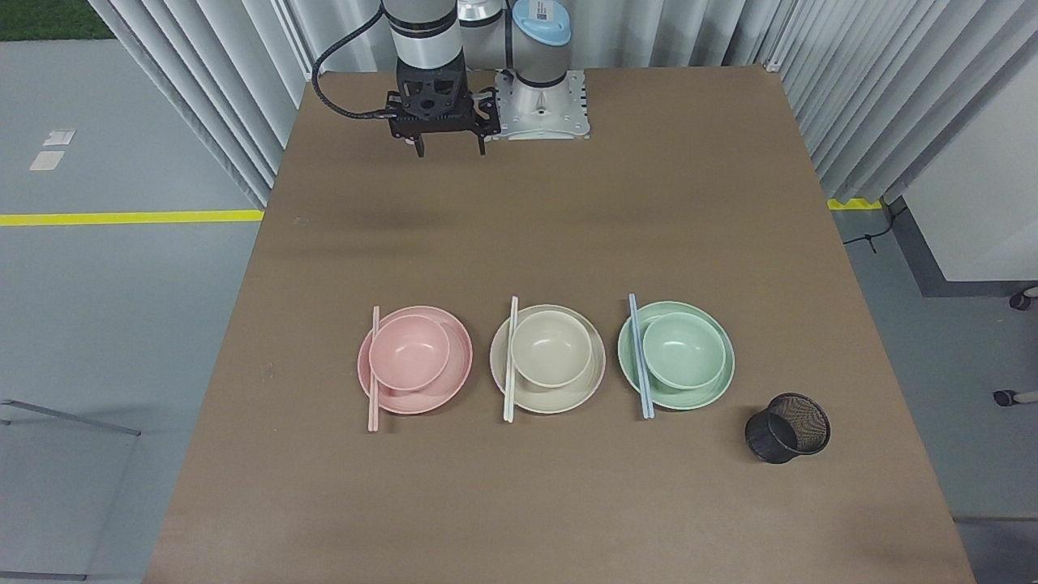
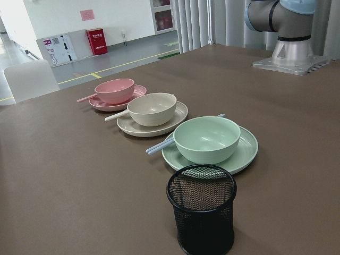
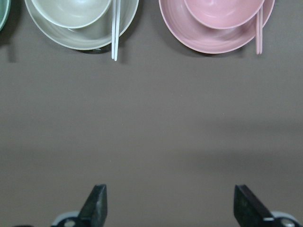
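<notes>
Three bowls on matching plates stand in a row, each with chopsticks along one side: pink bowl, cream bowl, green bowl. The pink chopsticks, white chopsticks and light blue chopsticks rest on or against their plates. A black mesh cup stands beside the green plate. My gripper is over the far end of the table, apart from all of them; in the wrist view its two fingers are wide open with only bare table between them.
The brown table is clear between the gripper and the row of dishes, and also along the near edge and left side. The arm's base plate sits at the far edge, with a curtain behind it.
</notes>
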